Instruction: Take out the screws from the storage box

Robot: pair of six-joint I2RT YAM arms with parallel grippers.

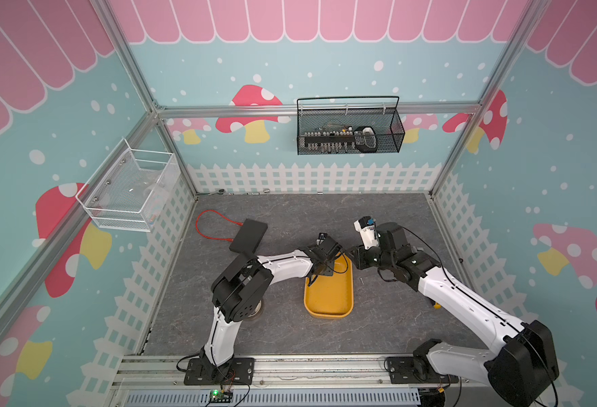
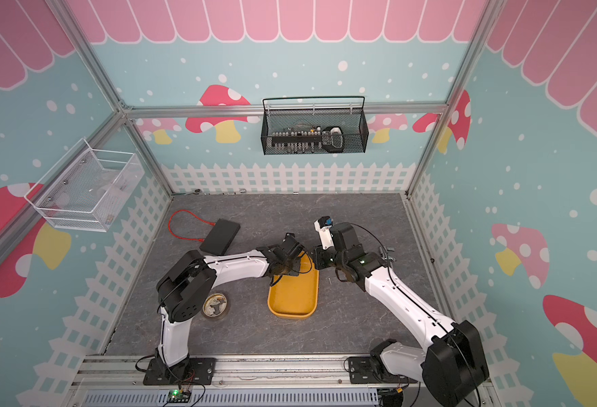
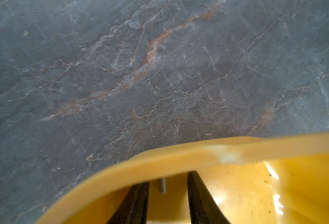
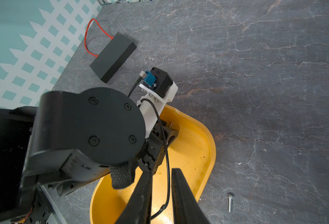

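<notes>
The yellow storage box (image 1: 328, 296) rests on the grey table between the two arms. My left gripper reaches inside it, just within the rim, with its fingers apart. A thin metal screw (image 3: 163, 186) shows in the gap between those fingers; whether it touches either is not clear. One screw end (image 4: 171, 125) also peeks out beside the left gripper in the right wrist view. Outside the box, a screw (image 4: 230, 202) lies on the table to its right. My right gripper hangs open by the box's right side, with no screw between its fingers.
A black box with a red cord (image 2: 220, 236) lies at the back left, and a round tin (image 2: 215, 306) sits left of the storage box. Some metal pieces (image 2: 386, 253) are right of the right arm. The back middle of the table is free.
</notes>
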